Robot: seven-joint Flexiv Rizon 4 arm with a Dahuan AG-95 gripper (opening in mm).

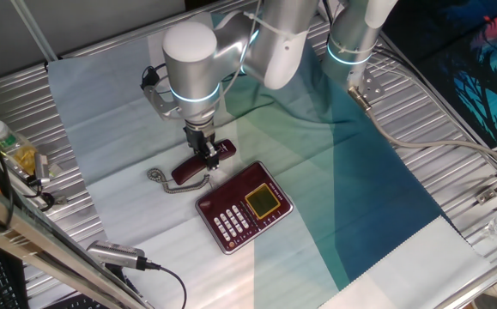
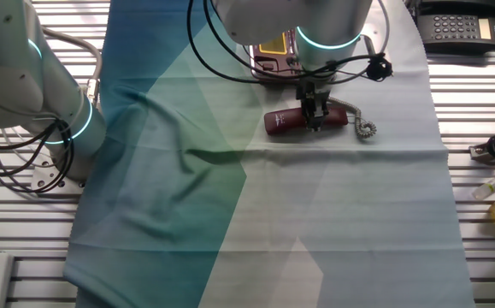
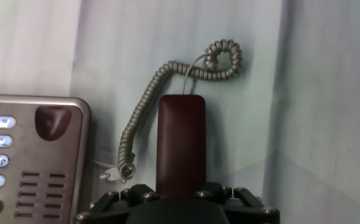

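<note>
A dark red telephone handset (image 1: 188, 168) lies on the cloth beside its matching phone base (image 1: 244, 206), which has white keys and a yellow-framed display. My gripper (image 1: 211, 160) points down at the middle of the handset. In exterior view 2 the gripper (image 2: 314, 124) stands across the handset (image 2: 285, 121), low and close to it. The wrist view has one end of the handset (image 3: 181, 140) reaching out from between the gripper's linkages; the fingertips are hidden there, so whether they touch it does not show. A coiled grey cord (image 3: 143, 112) runs beside the handset.
A grey device with a black cable (image 1: 118, 255) sits at the cloth's lower left edge. Bottles (image 1: 21, 154) stand off the cloth at the left. In exterior view 2 a black telephone (image 2: 461, 27) is at the far right. Much of the cloth (image 2: 315, 231) is bare.
</note>
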